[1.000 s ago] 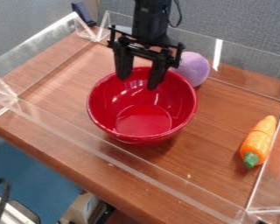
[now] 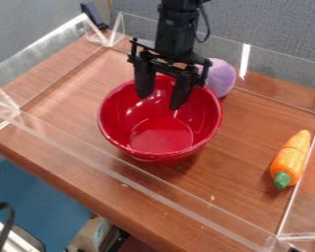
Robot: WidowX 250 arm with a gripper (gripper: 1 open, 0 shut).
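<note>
A large red bowl (image 2: 157, 133) sits in the middle of the wooden table (image 2: 107, 187). My black gripper (image 2: 161, 91) hangs from the top over the bowl's back half, its two fingers apart with nothing seen between them. A purple object (image 2: 220, 79), perhaps a vegetable, lies behind the bowl to the right, partly hidden by the gripper. An orange carrot (image 2: 291, 157) with a green tip lies on the table to the right.
Clear plastic walls edge the table at left, back and right. Bare wood shows left of the bowl and at the front. Below the table's front left edge is a blue floor with some hardware.
My gripper has come slightly lower over the bowl. The bowl, carrot and purple object have stayed in place.
</note>
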